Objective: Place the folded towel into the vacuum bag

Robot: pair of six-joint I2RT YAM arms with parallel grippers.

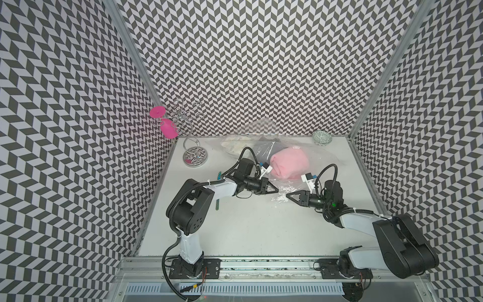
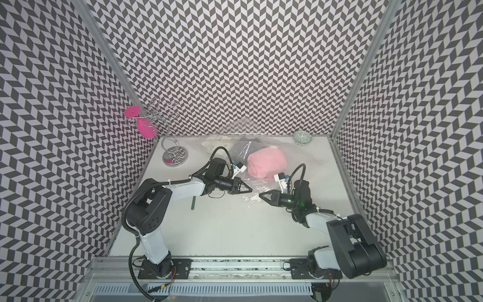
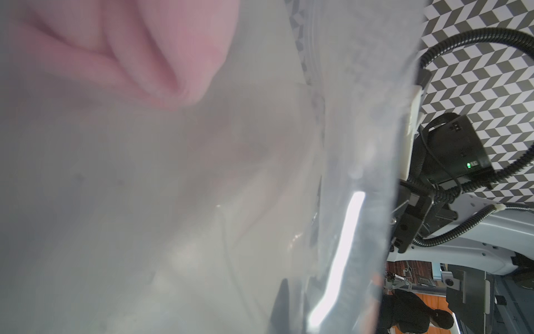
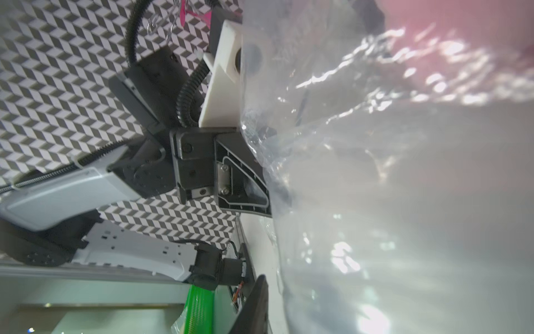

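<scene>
A pink folded towel (image 1: 289,161) lies at the middle back of the table, inside or under clear bag film (image 2: 302,161); which of the two is hard to tell. The film's front edge stands between the grippers and fills much of both wrist views. My left gripper (image 1: 274,190) is at the film's front left, shut, with perhaps thin film at its tips. My right gripper (image 1: 290,197) faces it from the front right, close to the film; its opening and whether film lies between its fingers are unclear. In the left wrist view the towel (image 3: 167,44) shows at the top.
A chrome stand with pink pieces (image 1: 168,128) is at the back left, a pale round dish (image 1: 322,137) at the back right. A green stick (image 2: 193,201) lies beside my left arm. The front of the table is clear.
</scene>
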